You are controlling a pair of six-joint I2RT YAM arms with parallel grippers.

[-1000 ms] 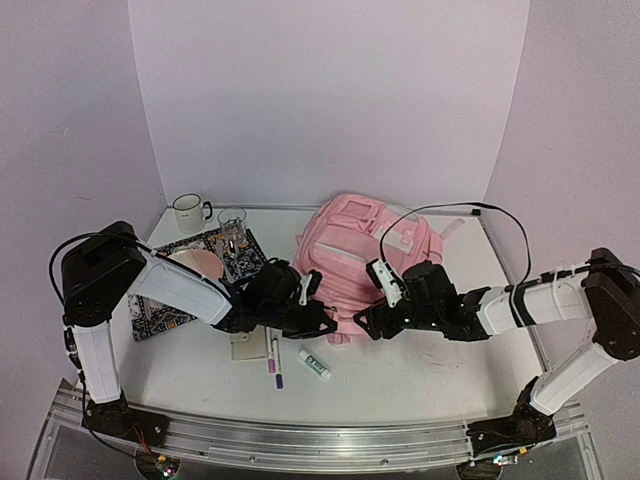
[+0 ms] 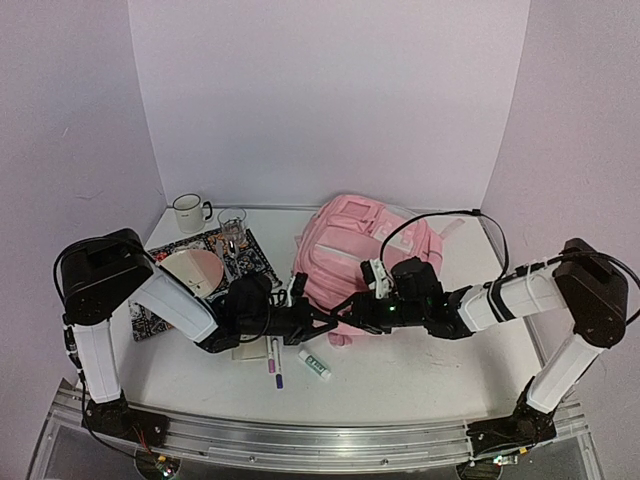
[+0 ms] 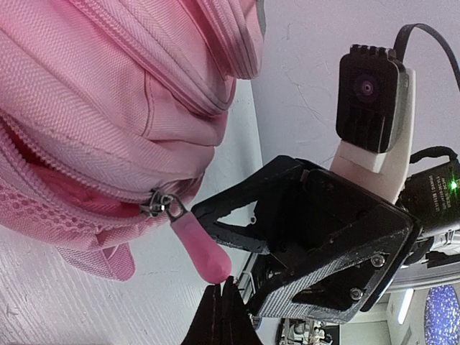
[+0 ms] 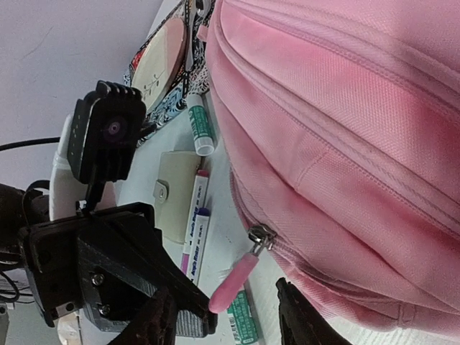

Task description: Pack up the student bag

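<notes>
The pink backpack (image 2: 345, 250) lies at the middle back of the table, its lower zipper partly open in the left wrist view. From that zipper a pink pull tab (image 3: 200, 248) sticks out on a metal slider (image 3: 159, 203). My left gripper is shut, its tips right at the tab's rounded end; whether they pinch it is hidden. Facing it, my right gripper stands open, with the pink tab (image 4: 236, 282) showing between and beyond its fingertips in the right wrist view. Both grippers nearly meet at the bag's front edge.
A green-and-white tube (image 2: 314, 364), two markers (image 2: 279, 368) and a beige wallet (image 4: 176, 194) lie in front. At left are a patterned mat (image 2: 150, 322), a white mug (image 2: 187, 214) and a clear glass (image 2: 232, 222). The front right of the table is clear.
The right gripper has moved left until it is beside the left gripper's tips. The left gripper has shifted slightly. The bag stays in place.
</notes>
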